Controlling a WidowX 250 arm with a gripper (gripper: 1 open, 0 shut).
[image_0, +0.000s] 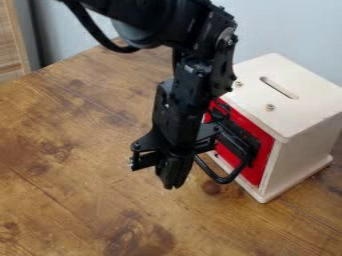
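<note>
My black gripper (173, 172) hangs over the wooden table, pointing down, its fingertips close together and shut, with no object visible between them. It is just left of a pale wooden box (287, 100) that has a slot in its top and a red front panel (243, 150) facing left. A black fitting on that panel is partly hidden behind the arm, and a black loop, perhaps a cable or handle, curves below it.
The wooden table (67, 180) is clear to the left and in front. A pale wall stands behind, with a wooden piece (11, 40) at the far left edge.
</note>
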